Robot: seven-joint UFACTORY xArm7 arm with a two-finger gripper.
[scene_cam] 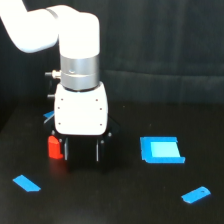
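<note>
My gripper point(82, 155) hangs low over the dark table in the camera view, its two fingers apart and nothing visible between them. A small red block point(55, 148) lies at the left, just outside the left finger point(66, 150). Whether that finger touches the block cannot be made out. Part of the block's right side may be hidden by the finger. To the right is a blue-bordered square point(161, 141) with a pale inside.
Blue strips lie on the table at the front left point(26, 184) and front right point(196, 195). Another bit of blue point(48, 117) shows behind the arm at the left. The middle and front of the table are otherwise clear.
</note>
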